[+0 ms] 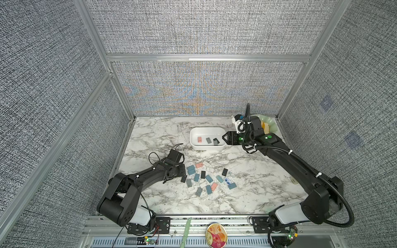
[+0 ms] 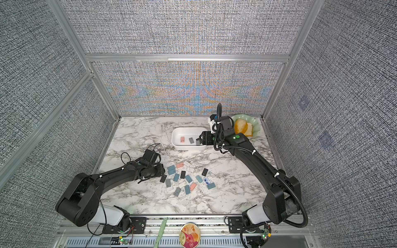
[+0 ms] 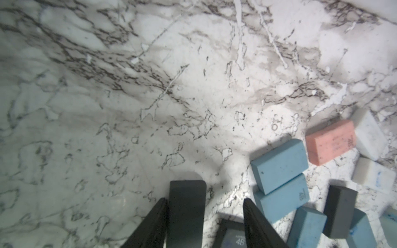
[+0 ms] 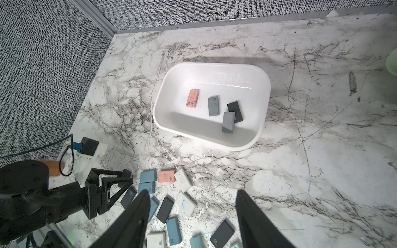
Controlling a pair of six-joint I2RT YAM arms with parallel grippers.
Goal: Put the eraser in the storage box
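Observation:
A white storage box [image 4: 173,124] at the back middle holds several erasers, pink, grey and black. Loose blue, pink, white and black erasers lie in a group in front of it. My left gripper is part open, low at the group's left end around a dark eraser [image 3: 185,212], its left finger right beside it and a gap to the right finger. My right gripper hangs open high over the table near the box's right, nothing between its fingers in the right wrist view.
A green plate [image 2: 255,124] with bread stands at the back right, partly behind the right arm. The table's front right and back left are clear. A round tub [image 1: 216,234] lies beyond the front edge.

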